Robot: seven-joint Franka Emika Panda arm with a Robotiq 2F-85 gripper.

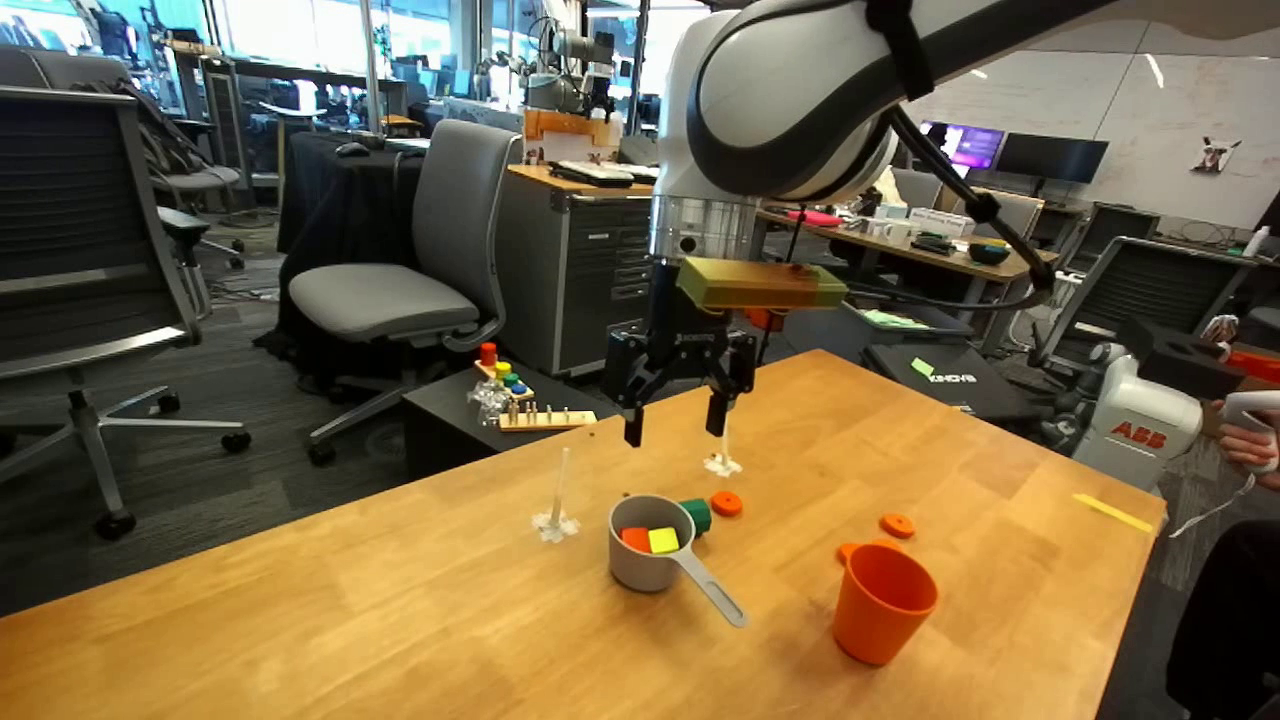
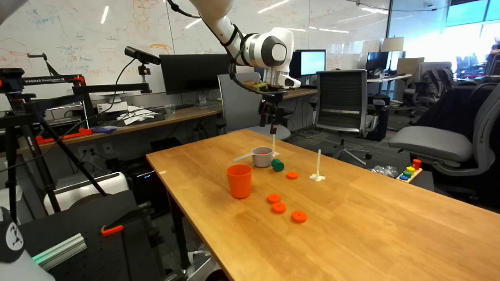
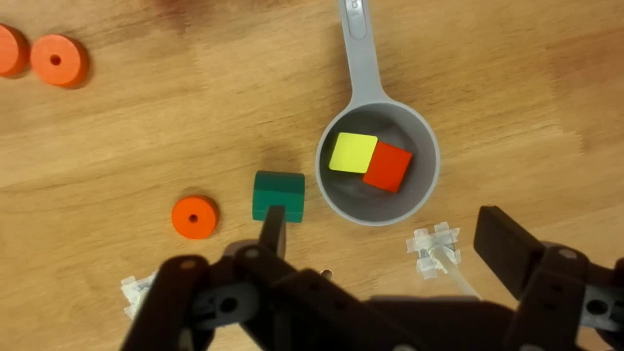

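On the wooden table stands a grey measuring cup (image 3: 377, 213) with a long handle, holding a yellow block (image 3: 353, 152) and a red block (image 3: 387, 166) side by side. A green block (image 3: 279, 196) lies just outside the cup, beside it. My gripper (image 1: 675, 434) hangs above the table beyond the cup, higher than its rim. Its fingers are wide apart, and the gap between them is empty. In the wrist view the left fingertip (image 3: 273, 233) overlaps the lower edge of the green block in the picture.
Two thin white posts are taped upright to the table, one post (image 1: 560, 490) left of the cup and another (image 2: 274, 143) near my gripper. Several orange discs (image 2: 299, 216) lie loose near an orange cup (image 2: 239, 182). Much of the tabletop is bare.
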